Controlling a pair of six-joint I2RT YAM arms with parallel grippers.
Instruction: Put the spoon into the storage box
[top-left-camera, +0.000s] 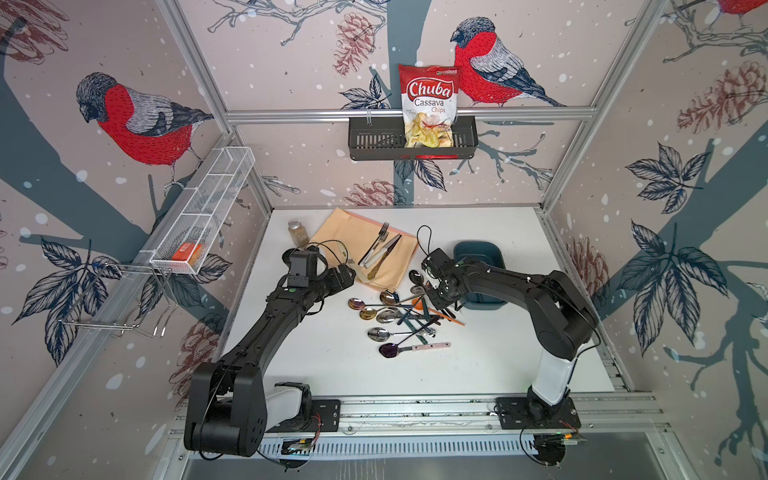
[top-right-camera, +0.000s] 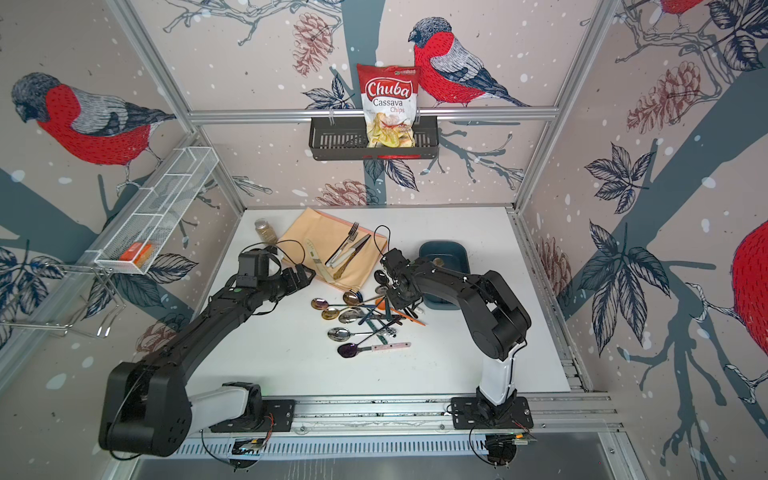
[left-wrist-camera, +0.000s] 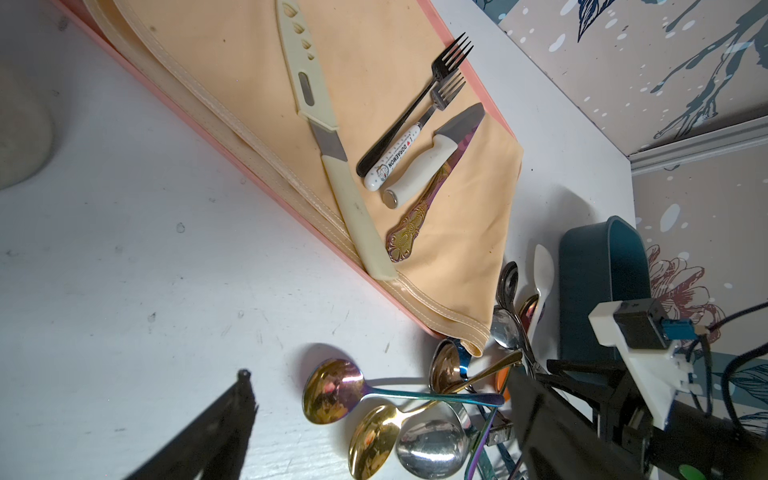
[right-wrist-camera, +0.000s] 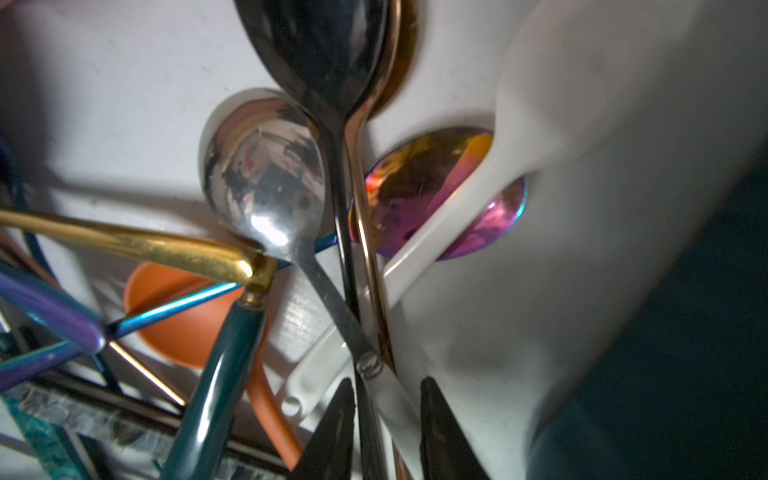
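The storage box is a teal bin at the table's right, partly hidden by my right arm. A heap of spoons lies left of it. In the right wrist view, the handles of a silver spoon, a black spoon and a copper-coloured one run down between the fingers of my right gripper. Those fingers stand apart, and no firm hold on the handles shows. My left gripper hovers over the left of the heap, its fingers wide apart, holding nothing.
A white spoon and an orange spoon cross the heap closely. Behind lies a peach cloth with knives and forks, beside a jar. The table's front is bare.
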